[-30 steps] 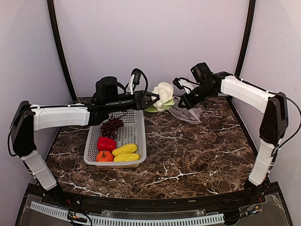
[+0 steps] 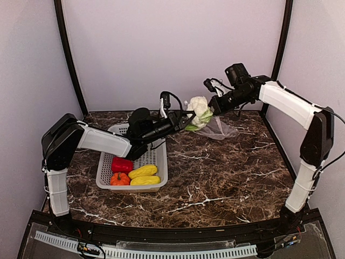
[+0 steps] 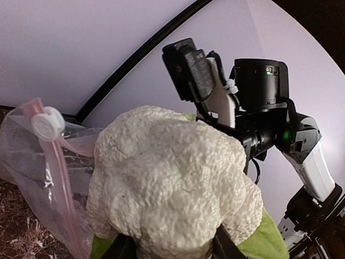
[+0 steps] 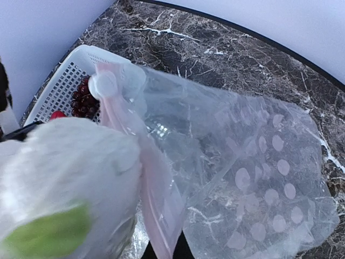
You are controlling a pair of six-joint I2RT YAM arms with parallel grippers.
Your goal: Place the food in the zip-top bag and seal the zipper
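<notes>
A white cauliflower [image 2: 199, 106] with green leaves is between the fingers of my left gripper [image 2: 188, 118], which looks shut on it. In the left wrist view the cauliflower [image 3: 167, 172] covers much of the scene, fingers low at its sides. The clear zip top bag [image 2: 221, 129] hangs beneath my right gripper [image 2: 214, 106]. Seen from the right wrist, the right gripper is shut on the bag's pink zipper strip [image 4: 153, 183]. A round white slider [image 4: 103, 84] sits at the strip's far end. The cauliflower [image 4: 70, 178] is beside the strip, at the bag's mouth; whether they touch is unclear.
A white basket [image 2: 163, 162] at the left holds a red pepper [image 2: 122, 164], an orange pumpkin [image 2: 119, 179], two yellow vegetables [image 2: 144, 171] and dark red grapes [image 4: 84, 101]. The marble tabletop [image 2: 226, 178] is clear at centre and right.
My left gripper has moved right with the cauliflower, up close to the right gripper. The right gripper has shifted slightly up and right, and the bag hangs a little differently.
</notes>
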